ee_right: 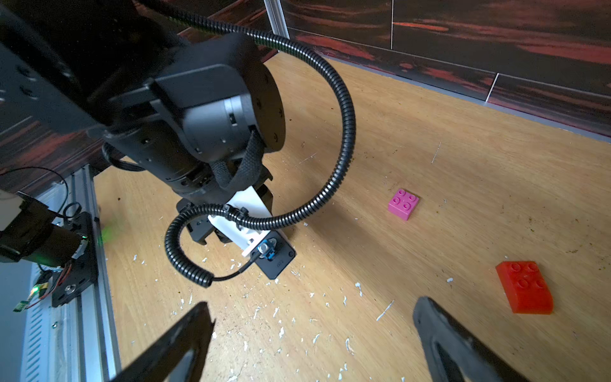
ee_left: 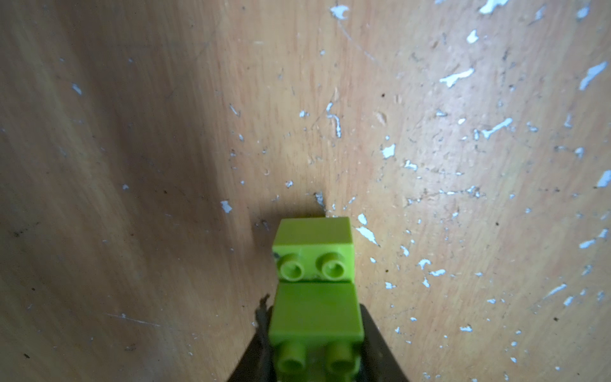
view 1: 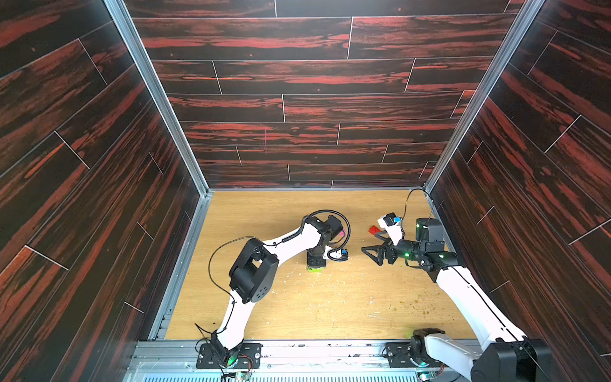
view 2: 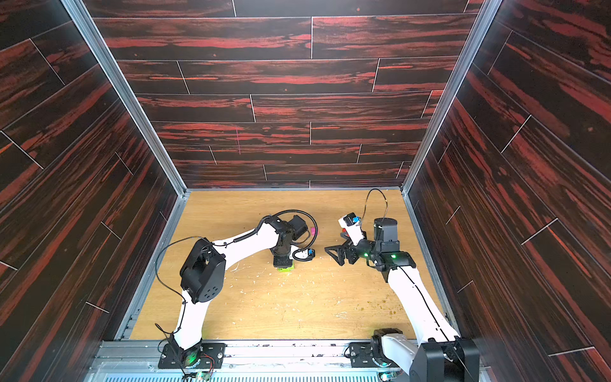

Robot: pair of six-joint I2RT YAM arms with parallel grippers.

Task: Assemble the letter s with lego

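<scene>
In the left wrist view, one green brick (ee_left: pixel 317 312) sits between the fingers of my left gripper, which is shut on it. Another green brick (ee_left: pixel 313 232) shows just beyond, lower and overlapping the first in this view; whether the two are joined I cannot tell. The left arm hides most of the green from above. Away to the right, my right gripper is open above the table, its fingertips (ee_right: pixel 429 312) wide apart with nothing between. A pink brick (ee_right: pixel 403 203) and a red brick (ee_right: pixel 525 286) lie separately, studs up.
The wooden table (view 1: pixel 343 305) is bare across the front and centre, with pale scuff marks. Dark walls close in the back and sides. A black cable loop (ee_right: pixel 347 121) hangs from the left arm, close to the pink brick from above.
</scene>
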